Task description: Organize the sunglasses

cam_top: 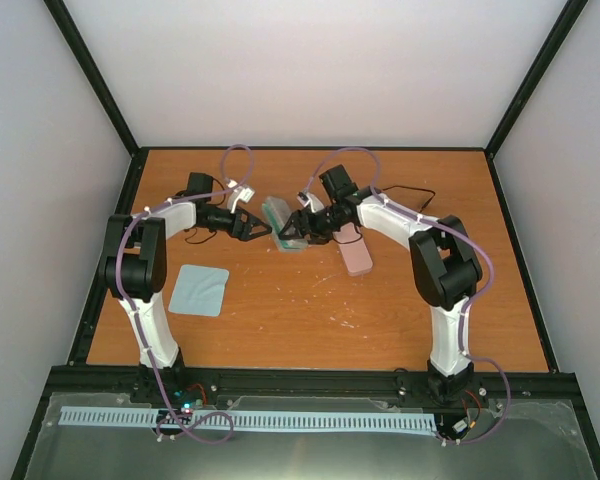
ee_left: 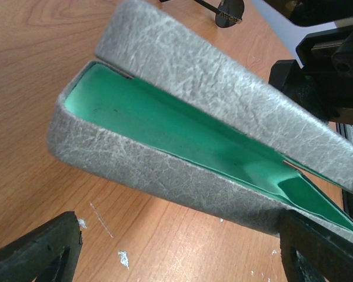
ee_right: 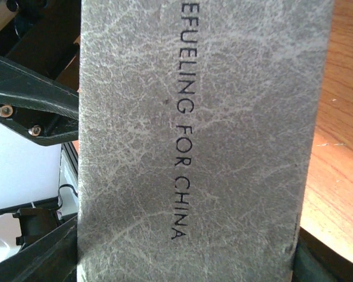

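A grey glasses case point(cam_top: 285, 222) with a green lining is held up between my grippers, its lid partly open in the left wrist view; the right wrist view shows its grey face point(ee_right: 197, 135) printed "...EFUELING FOR CHINA". My right gripper point(cam_top: 297, 230) is around the case, its pads at both sides. My left gripper point(cam_top: 260, 228) stands open at the case's left, one pad close by the case's edge in its wrist view. Dark sunglasses point(cam_top: 412, 190) lie at the back right, partly visible in the left wrist view.
A pink case point(cam_top: 357, 255) lies right of the grey case. A light blue cloth point(cam_top: 199, 290) lies at the front left. The front middle of the wooden table point(cam_top: 310, 320) is clear.
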